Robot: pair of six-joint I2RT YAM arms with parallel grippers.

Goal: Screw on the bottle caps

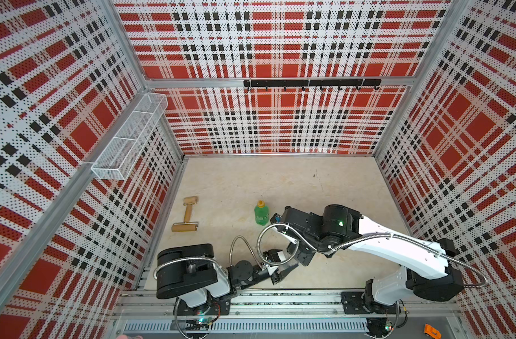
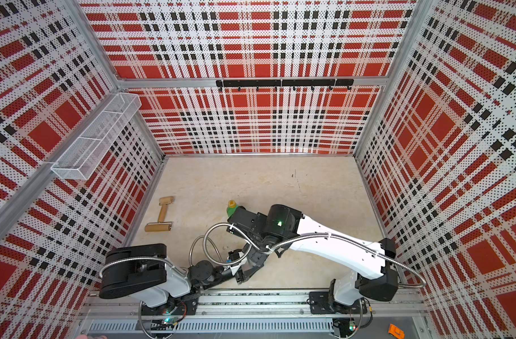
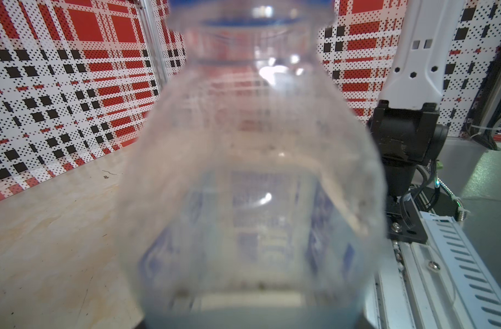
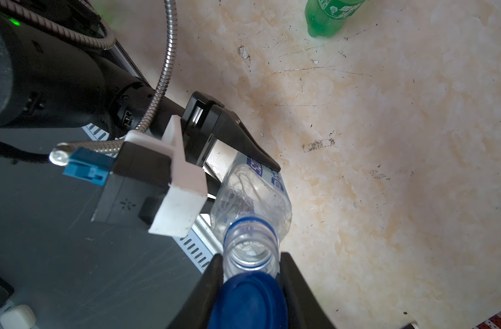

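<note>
A clear bottle [image 4: 250,192] with a blue-and-white label stands out in the right wrist view, gripped round its body by my left gripper [image 1: 277,271]. It also fills the left wrist view, upright, with a blue ring on its neck. A blue cap [image 4: 251,304] sits at the mouth end, between the fingers of my right gripper. Those fingers flank the cap closely; whether they press on it cannot be told. Clear neck shows between ring and cap, and how the cap meets the thread is hidden.
A green bottle with a yellow cap [image 1: 261,213] stands on the table behind the grippers. A wooden roller [image 1: 185,227] lies at the left, and a wire basket [image 1: 122,147] hangs on the left wall. The back of the table is otherwise clear.
</note>
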